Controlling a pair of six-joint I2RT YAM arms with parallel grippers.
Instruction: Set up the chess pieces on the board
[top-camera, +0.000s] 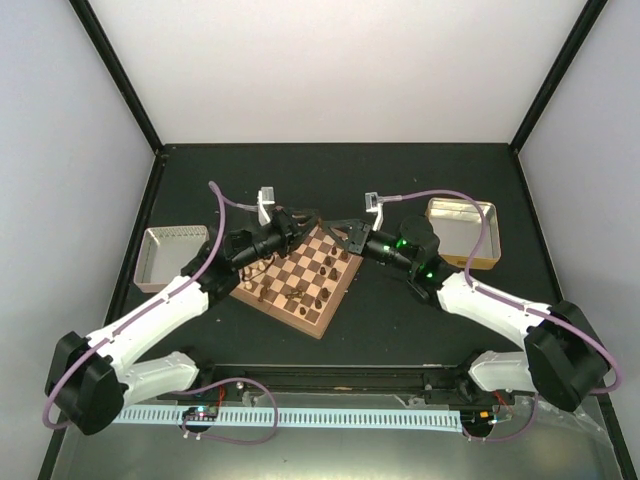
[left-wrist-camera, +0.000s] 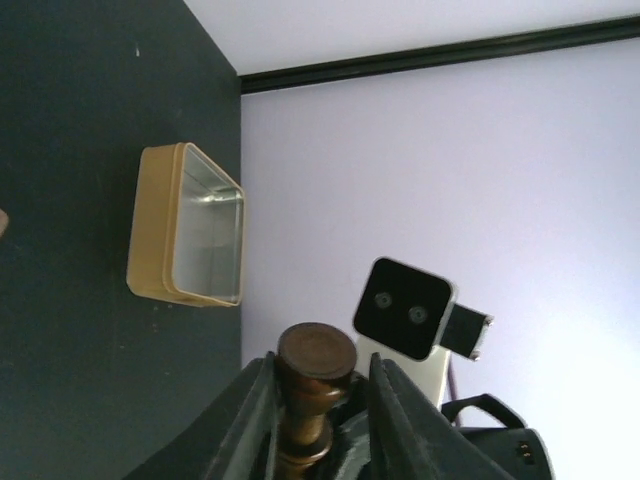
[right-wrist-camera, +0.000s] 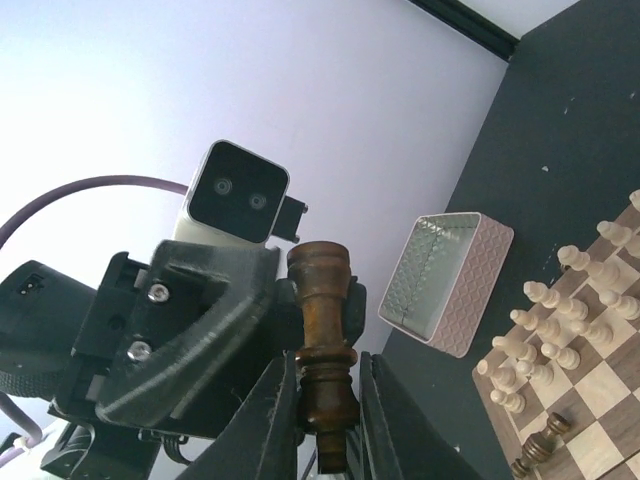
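The chessboard (top-camera: 308, 290) holds light pieces in rows on its left and dark pieces on its right, with dark pieces (right-wrist-camera: 538, 448) lying on their sides. Both grippers meet above the board's back. A dark brown piece (right-wrist-camera: 322, 350) is held level in my right gripper, which is shut on it. My left gripper is around the same piece, seen in the left wrist view; whether its fingers touch it I cannot tell.
A white basket (top-camera: 170, 258) stands at the left, a tan-rimmed container (top-camera: 462, 232) at the right. The dark table (top-camera: 390, 330) is clear in front of the board.
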